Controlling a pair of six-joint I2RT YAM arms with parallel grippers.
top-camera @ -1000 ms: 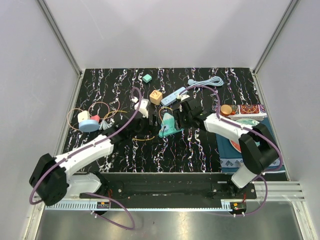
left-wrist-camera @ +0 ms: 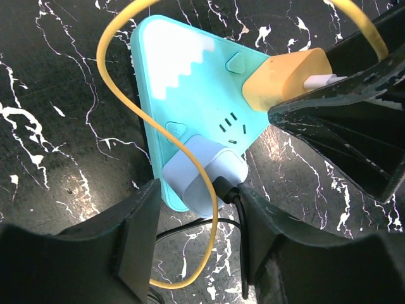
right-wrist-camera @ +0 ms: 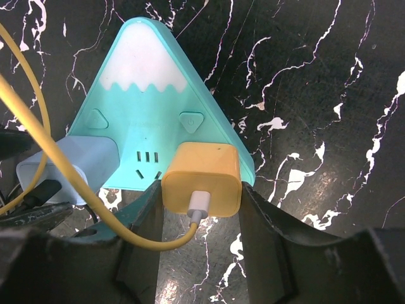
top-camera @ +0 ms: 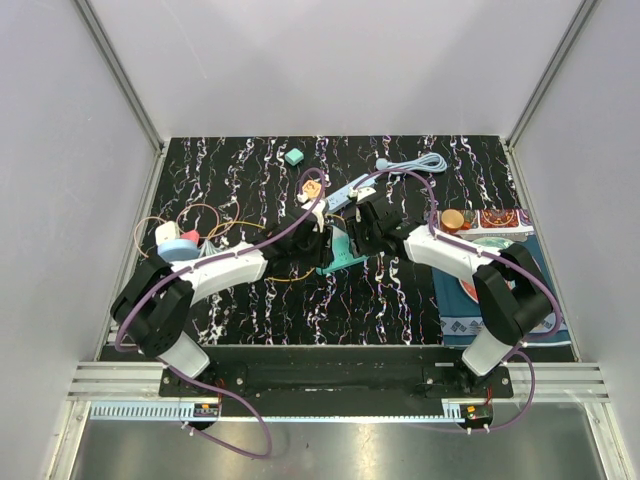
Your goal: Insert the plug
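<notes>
The teal triangular socket block (left-wrist-camera: 209, 76) with a white snowy peak lies on the table between both arms. An orange plug (right-wrist-camera: 201, 172) with a yellow cable stands at one corner of it, my right gripper shut on its sides. A pale blue plug (left-wrist-camera: 201, 166) with a black cable stands at another corner. My left gripper has its fingers close on either side of that blue plug; whether they press on it I cannot tell. Both plugs' undersides are hidden, so how deep they sit does not show.
Yellow cable (left-wrist-camera: 117, 85) loops across the left wrist view in front of the block. Beyond the block are a white power strip (top-camera: 352, 193) and an orange cube (top-camera: 311, 188). A blue cloth (top-camera: 462, 312) with a plate lies right. Open table lies in front.
My left arm has come in rightward to the block, and its fingers have drawn together around the blue plug.
</notes>
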